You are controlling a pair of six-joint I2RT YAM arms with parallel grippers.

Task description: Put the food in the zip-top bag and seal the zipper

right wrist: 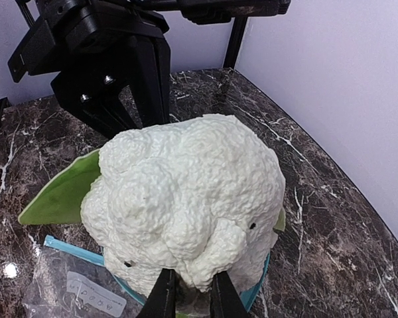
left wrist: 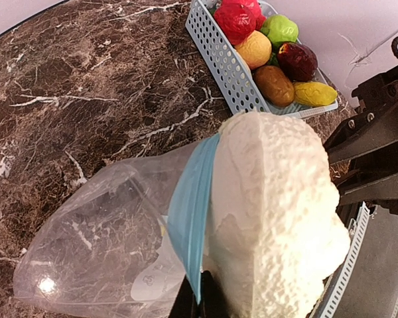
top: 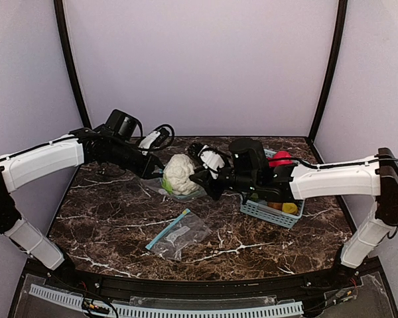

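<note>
A white cauliflower [top: 180, 174] with green leaves sits at the mouth of a clear zip bag [left wrist: 93, 232] at mid-table. The bag's blue zipper strip [right wrist: 257, 291] shows around its underside. My left gripper is shut at the bag's edge, on the blue strip [left wrist: 194, 199]. On the cauliflower's other side, my right gripper has its fingertips against it, a floret showing between them; whether they grip or loosen cannot be told. In the right wrist view the cauliflower hides most of the bag.
A grey-blue basket [top: 268, 213] of toy fruit stands to the right, partly under my right arm. Another flat zip bag [top: 179, 235] with a blue strip lies in front. Bare marble table is free at the front left.
</note>
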